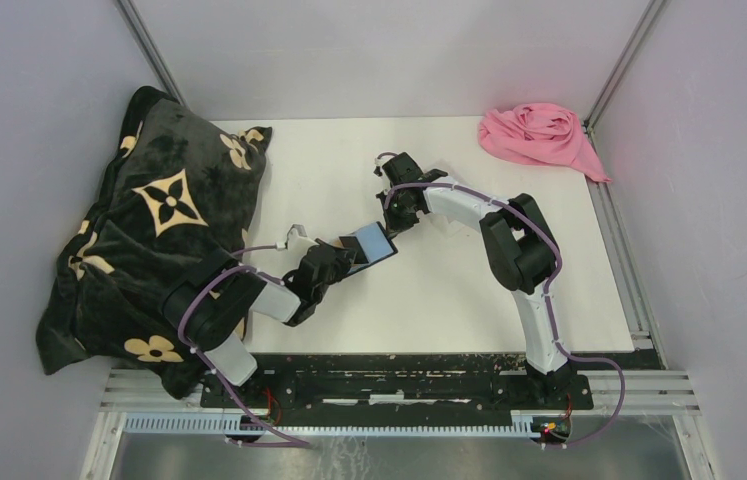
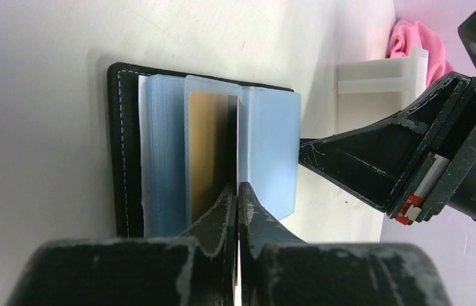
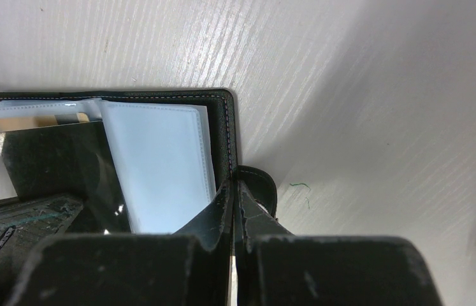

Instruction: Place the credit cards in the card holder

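The card holder [image 1: 378, 246] lies open mid-table, with a black cover and pale blue sleeves [image 2: 274, 143]. A gold card [image 2: 207, 137] sits in one of its sleeves. My left gripper is shut on a black card, which stands over the sleeves and appears almost edge-on in the left wrist view. Whether its lower edge is inside a sleeve, I cannot tell. At the holder's opposite edge my right gripper is shut, its tips against the black border beside a rounded strap [image 3: 259, 189]; nothing clearly shows between them.
A white container [image 2: 375, 83] stands beyond the right gripper. Pink cloth [image 1: 539, 135] lies at the back right corner, and a dark flowered blanket [image 1: 164, 220] covers the left side. Front and right of the table [image 1: 509, 325] are clear.
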